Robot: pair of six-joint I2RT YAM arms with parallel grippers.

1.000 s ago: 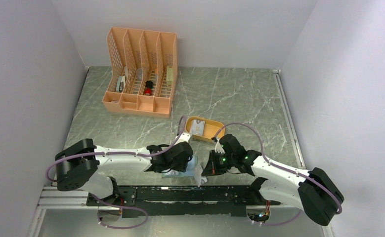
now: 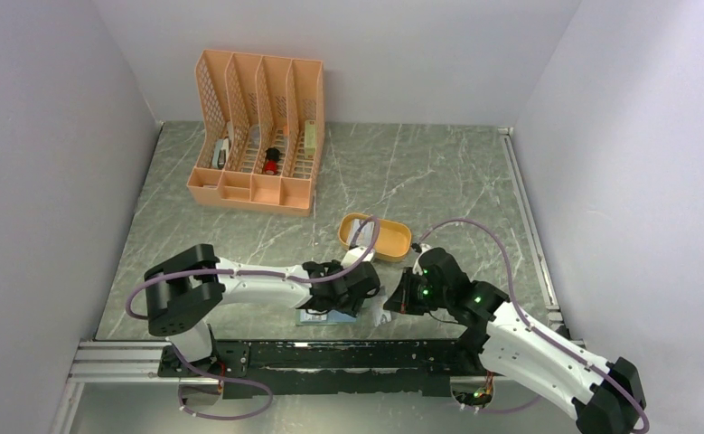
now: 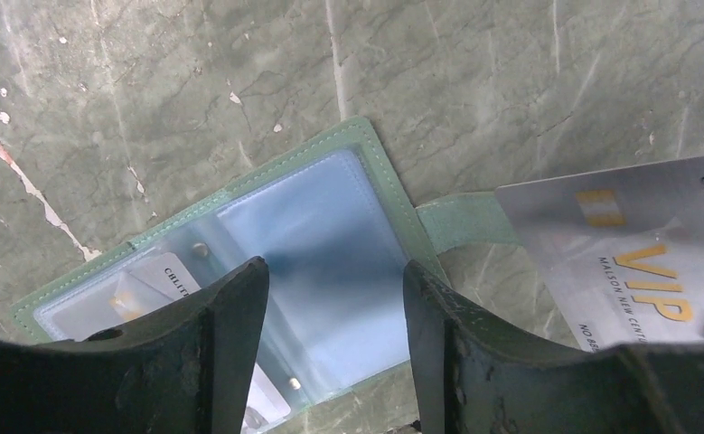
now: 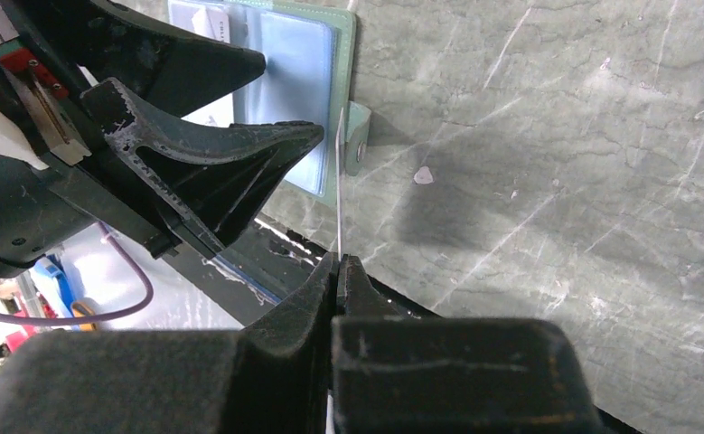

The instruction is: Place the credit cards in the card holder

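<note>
The card holder (image 3: 312, 262), green-edged with blue sleeves, lies on the table with a CHLITINA card (image 3: 154, 280) in one sleeve. My left gripper stands open over it, its fingers either side of a blue sleeve. My right gripper is shut on a silver VIP credit card, seen edge-on in the right wrist view, held beside the holder's flap. In the top view, the left gripper covers much of the holder.
Behind the grippers is a yellow tray (image 2: 390, 240) with pale cards inside. A pink divided organiser (image 2: 280, 190) stands at the back left. The back right of the table (image 2: 447, 172) is clear.
Both arms have shifted to the right in the top view. The card in my right gripper has moved right with it, away from over the holder.
</note>
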